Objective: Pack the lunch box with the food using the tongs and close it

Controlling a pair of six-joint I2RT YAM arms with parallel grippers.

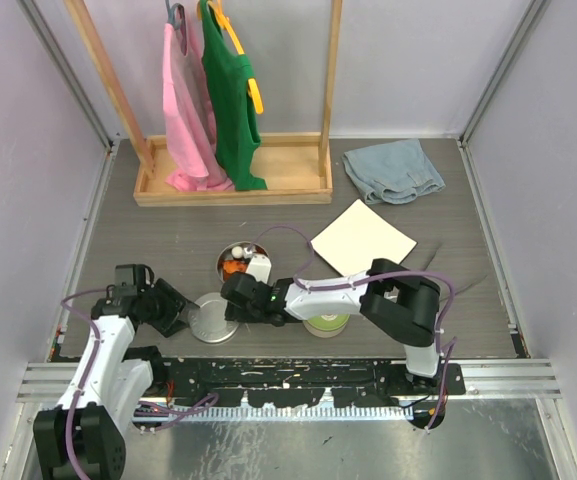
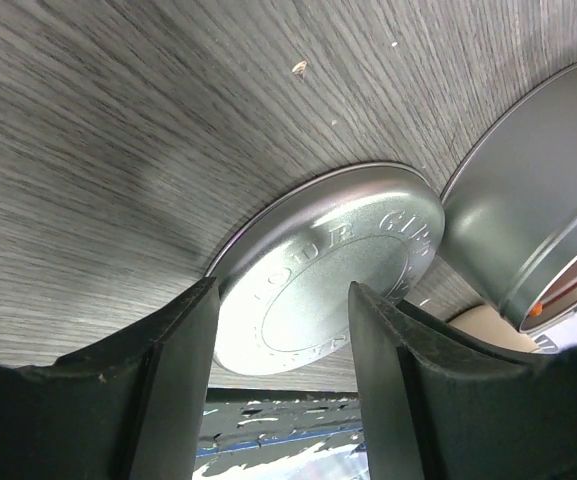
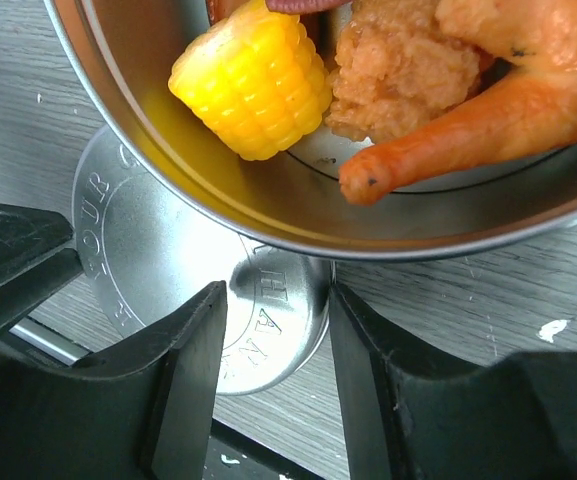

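A round silver lid (image 1: 213,318) with embossed letters lies on the table near its front edge, between my two grippers. Over its left part, my left gripper is part open, and nothing is clasped in it. From the other side my right gripper is also part open, the lid's rim showing between its fingertips; whether they touch it I cannot tell. Just behind the lid stands the metal lunch bowl (image 2: 528,170), holding corn (image 3: 258,85), fried chicken (image 3: 403,70) and other food. My right arm partly covers the bowl in the top view.
A green-and-white round item (image 1: 326,326) sits under my right arm. A cream board (image 1: 363,238) and folded jeans (image 1: 393,172) lie at the right. The wooden rack (image 1: 233,197) with hanging clothes stands at the back. Bare table (image 1: 178,240) lies left of the bowl.
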